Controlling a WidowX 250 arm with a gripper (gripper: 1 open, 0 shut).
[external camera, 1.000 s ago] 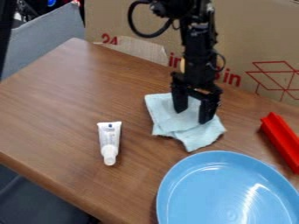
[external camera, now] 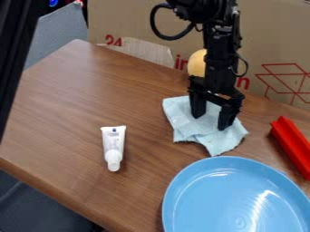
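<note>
My black gripper (external camera: 213, 107) is down on a pale blue cloth (external camera: 216, 136) on the wooden table, its fingers open and resting over the cloth's upper part. A white tube (external camera: 112, 145) lies to the left, cap toward the front. A blue plate (external camera: 237, 208) sits at the front right, just below the cloth.
A red object (external camera: 291, 147) lies at the right edge. A yellow round thing (external camera: 197, 63) is partly hidden behind the arm. A cardboard box (external camera: 278, 63) backs the table. The table's left part (external camera: 67, 109) is clear.
Since a second ago my gripper and the cloth beneath it have shifted a little to the right. The tube and plate are unmoved.
</note>
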